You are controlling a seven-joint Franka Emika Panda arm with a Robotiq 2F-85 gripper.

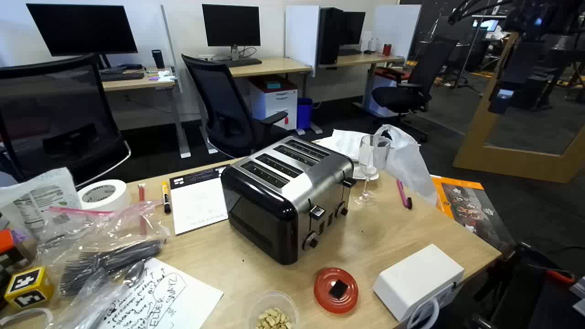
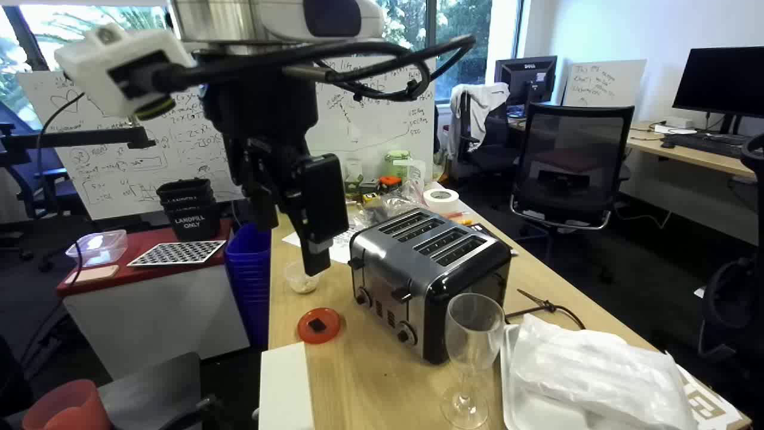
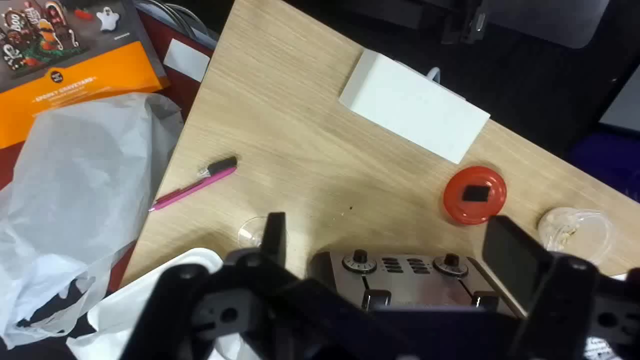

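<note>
My gripper is open, its fingers wide apart and empty in the wrist view. Exterior view 2 has the gripper (image 2: 290,240) above the table, at the front side of a black and silver toaster (image 2: 430,251). The toaster (image 1: 285,192) stands upright with four empty-looking slots; in the wrist view its knobs and levers show between my fingers, and its rear is hidden by the gripper. A round red lid (image 1: 336,290) with a black patch lies in front of it. A clear cup (image 1: 272,312) with small pale pieces stands near the lid.
A clear stemmed glass (image 2: 470,358) stands close beside the toaster. A white box (image 3: 415,107) sits at the table edge. Pens (image 3: 195,187), a white tray (image 2: 512,390) and a plastic bag (image 1: 403,159) occupy one end; bagged utensils (image 1: 104,263) the other. Bare tabletop (image 3: 288,126) lies between pens and box.
</note>
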